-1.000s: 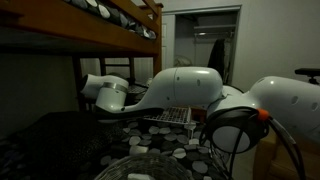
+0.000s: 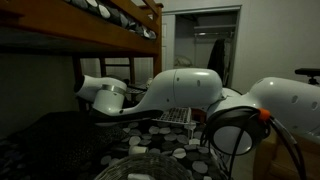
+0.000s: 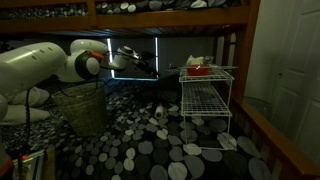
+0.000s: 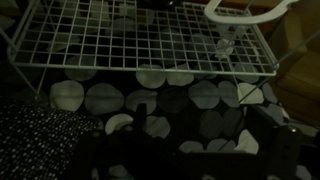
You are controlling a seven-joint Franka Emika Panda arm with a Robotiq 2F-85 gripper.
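Observation:
My gripper (image 3: pixel 152 68) hangs above the dark, dotted bedding, to the left of a white wire rack (image 3: pixel 205 105). In the wrist view my gripper stands open, its dark fingers spread near the lower edge, with nothing visible between them. The wire grid of the rack (image 4: pixel 150 50) stretches across the top of that view. A white curved piece (image 4: pixel 246 17) shows at the upper right, its full shape cut off. On the rack's top shelf is a red and white item (image 3: pixel 198 71), too small to make out.
A round woven basket (image 3: pixel 82 110) stands near the arm. A small pale object (image 3: pixel 160 111) lies on the dotted bedding (image 3: pixel 140 150) between basket and rack. The wooden bunk rail (image 3: pixel 150 19) runs overhead. Open bedding lies in front of the rack.
The arm has shifted only slightly over the last second. Basket and rack appear to stay in place.

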